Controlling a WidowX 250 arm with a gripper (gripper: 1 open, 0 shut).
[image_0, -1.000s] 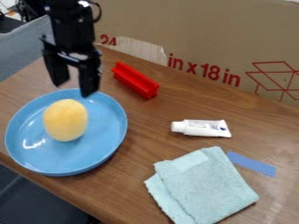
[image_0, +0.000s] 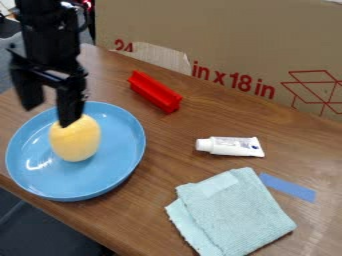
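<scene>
My black gripper (image_0: 48, 88) hangs over the left part of the blue plate (image_0: 107, 166), blurred, so whether it is open or shut is unclear. Just below it a pale yellow round object (image_0: 76, 141) rests on the plate.
A red object (image_0: 154, 91) lies behind the plate. A white tube (image_0: 230, 146), a folded light-blue cloth (image_0: 230, 212) and a blue strip (image_0: 286, 187) lie to the right. Cardboard (image_0: 227, 40) stands along the back; bare wood fills the middle.
My gripper moved leftward over the last second. The objects on the table look unmoved.
</scene>
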